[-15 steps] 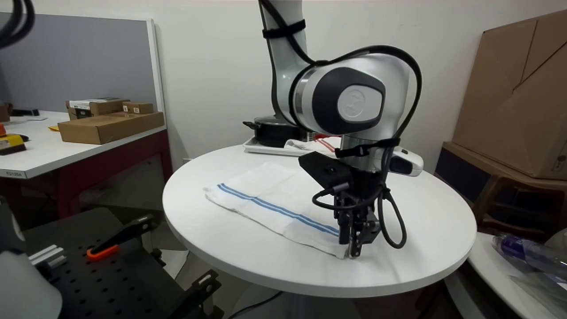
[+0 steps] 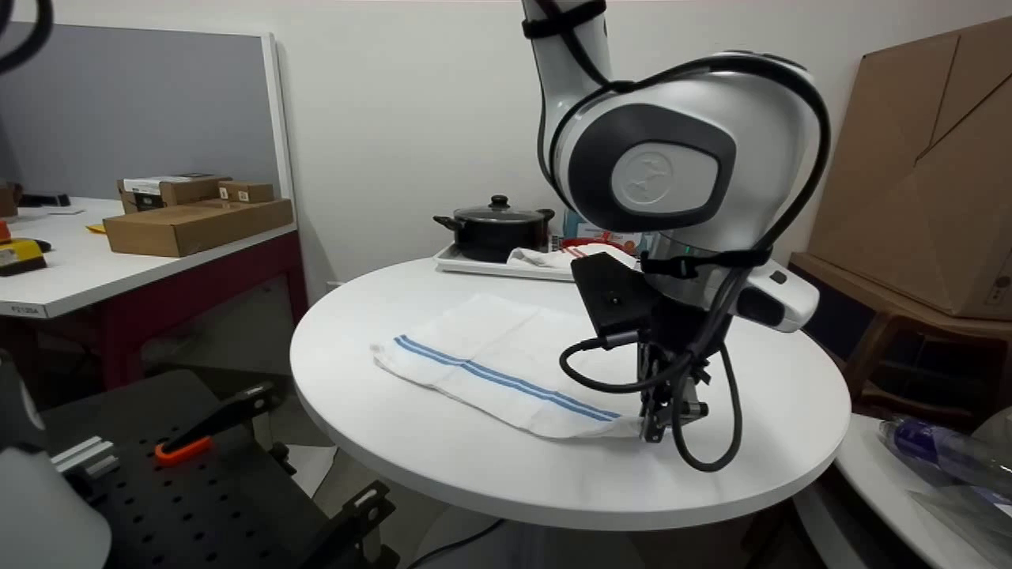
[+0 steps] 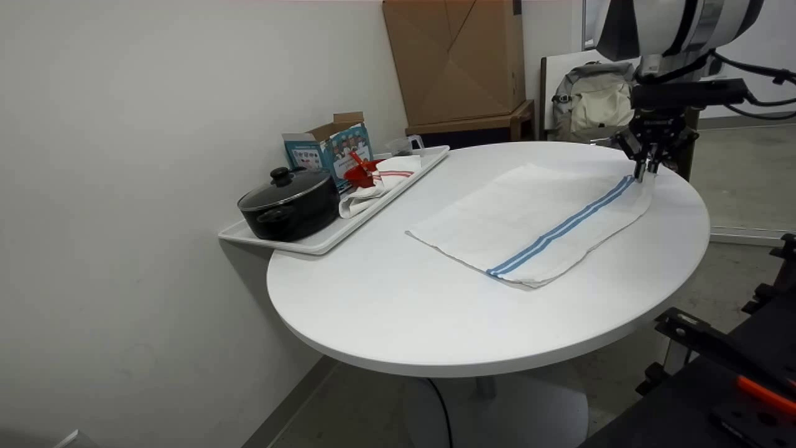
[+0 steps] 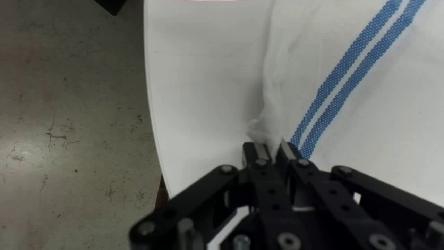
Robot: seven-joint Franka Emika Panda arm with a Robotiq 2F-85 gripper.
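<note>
A white towel [image 2: 479, 351] with a double blue stripe lies mostly flat on the round white table [image 3: 358, 298]. My gripper is shut on the towel's edge near one end of the stripe. In the wrist view the cloth [image 4: 272, 112] bunches up between the fingertips, and its edge is drawn into a small raised fold. Exterior view 2 has the gripper [image 3: 647, 170] low at the right side of the table, with the towel [image 3: 537, 216] stretching away from it to the left.
At the table's back stands a white tray [image 3: 328, 242] bearing a black lidded pot [image 3: 291, 205], a box [image 3: 328, 153], a red item [image 3: 362, 175] and a red-striped cloth [image 3: 380, 183]. The table's near side is bare. Its rim runs close to the gripper.
My gripper has moved right and slightly up in exterior view 1. The towel's held edge has followed it, and the towel has slid slightly right.
</note>
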